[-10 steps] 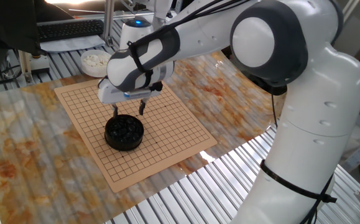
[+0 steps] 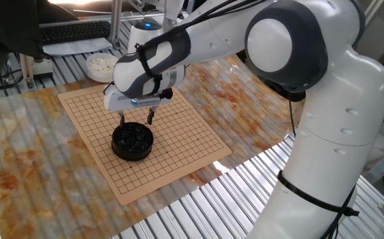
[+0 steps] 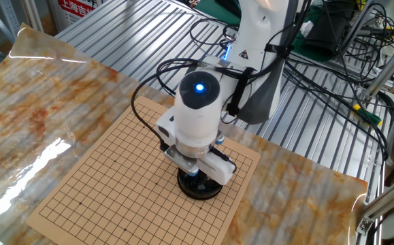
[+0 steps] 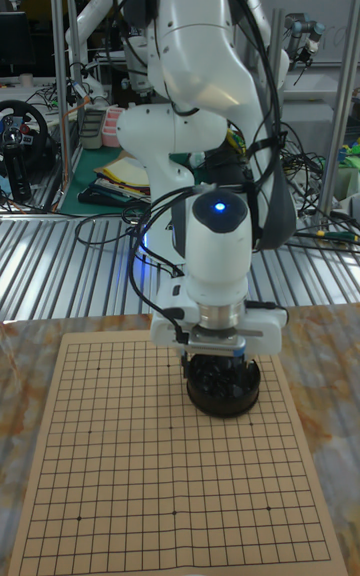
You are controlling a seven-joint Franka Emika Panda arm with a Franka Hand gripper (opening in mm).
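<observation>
A round black bowl (image 2: 132, 158) filled with black stones (image 2: 133, 138) stands on the go board (image 2: 185, 143). My gripper (image 2: 136, 120) is just above the bowl's far side, pointing down. Its two fingers are spread wide apart, with nothing seen held between them. One fingertip is close to the bowl's rim; whether it touches I cannot tell. In exterior view 3 the hand covers the back of the bowl (image 4: 224, 405), and in exterior view 2 it hides part of the bowl's top.
A white bowl of white stones (image 2: 102, 64) sits beyond the board's far edge. The rest of the board is bare, with marbled table surface (image 2: 29, 156) around it. A keyboard (image 2: 75, 32) lies at the back, and ribbed metal (image 2: 185, 216) borders the table.
Compared with one second ago, my gripper is very slightly lower. The black bowl and the board have not moved, and the fingers remain apart.
</observation>
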